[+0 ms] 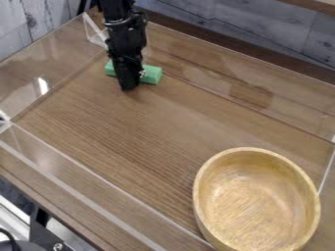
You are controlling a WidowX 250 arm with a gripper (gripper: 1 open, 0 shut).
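Observation:
My gripper (127, 76), a dark mechanism at the upper left of the camera view, reaches down onto a green object (151, 74) lying on the wooden table. The fingers are dark and overlap the object; whether they are open or shut on it cannot be made out.
A large tan bowl (256, 201) sits at the lower right of the wooden table. The middle and lower left of the table are clear. Grey walls edge the table at the back and left.

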